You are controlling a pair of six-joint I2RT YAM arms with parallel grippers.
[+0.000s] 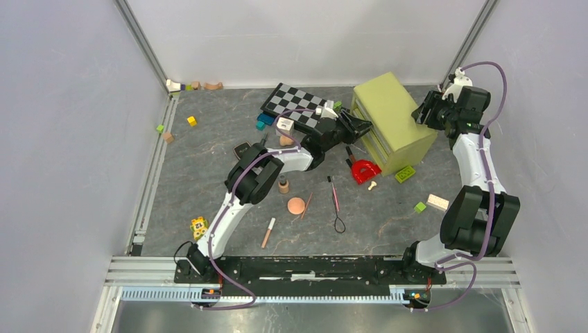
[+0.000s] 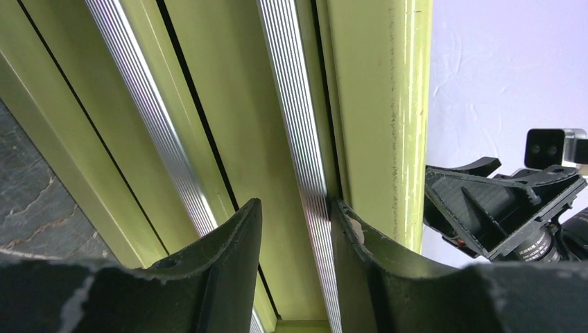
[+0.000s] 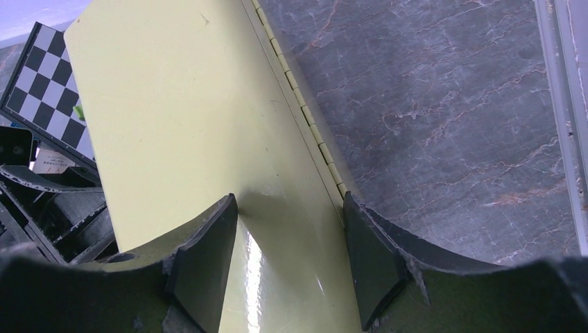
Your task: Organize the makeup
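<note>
A pale green box cabinet (image 1: 394, 118) stands at the back right. My left gripper is at its drawer front, part open, one finger touching a ribbed metal strip (image 2: 295, 125). My right gripper is part open on the cabinet's glossy top, its right finger by the hinged edge. Makeup items lie on the floor: a peach round compact (image 1: 296, 206), a brush (image 1: 268, 232), pink pencils (image 1: 306, 205) and a small bottle (image 1: 283, 186).
A checkerboard (image 1: 295, 98) lies behind my left arm, a red dustpan (image 1: 365, 173) before the cabinet. Small blocks are scattered about; the left of the floor is mostly clear.
</note>
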